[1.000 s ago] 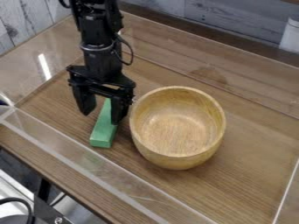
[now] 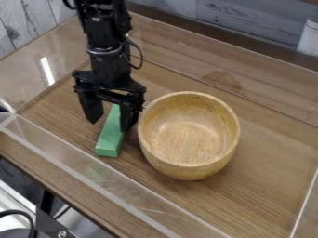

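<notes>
A green rectangular block [image 2: 110, 141] lies on the wooden table, slanting away under the black gripper [image 2: 108, 104], whose open fingers straddle it around its far end. Whether they touch it is unclear. A large tan round bowl [image 2: 189, 136] stands just right of the block, close to the gripper's right finger.
The wooden table [image 2: 248, 195] has free room behind the bowl and to its right. Its edge runs along the lower left, with cables below. A white cylindrical object [image 2: 311, 35] stands at the back right corner.
</notes>
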